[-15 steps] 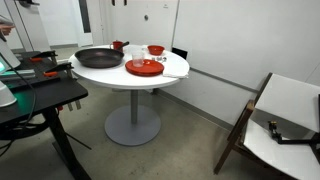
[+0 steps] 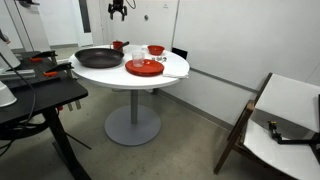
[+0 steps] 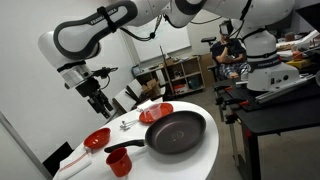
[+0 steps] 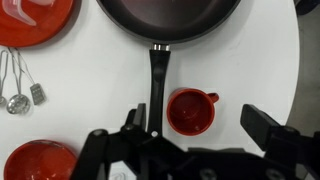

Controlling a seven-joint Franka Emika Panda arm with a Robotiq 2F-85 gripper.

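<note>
High over the round white table [image 2: 170, 96] hangs my gripper. Its two black fingers stand wide apart in the wrist view, and nothing is held between them. A red mug [image 4: 191, 111] with its handle to the right lies below the gap, well under the fingers. The dark frying pan [image 4: 170, 14] is at the top of the wrist view, its black handle [image 4: 158, 85] pointing down beside the mug. In exterior view 2 the gripper [image 3: 101, 101] is well above the table, clear of everything on it.
A red plate [image 4: 30, 20], a red bowl [image 4: 40, 161] and several metal utensils [image 4: 18, 103] lie to the left in the wrist view. A clear cup [image 2: 138, 60] stands by the plate. A white cloth [image 3: 74, 160] lies near the table edge.
In exterior view 1 my gripper has come lower into the picture and slightly to the left. The objects on the table have not moved.
</note>
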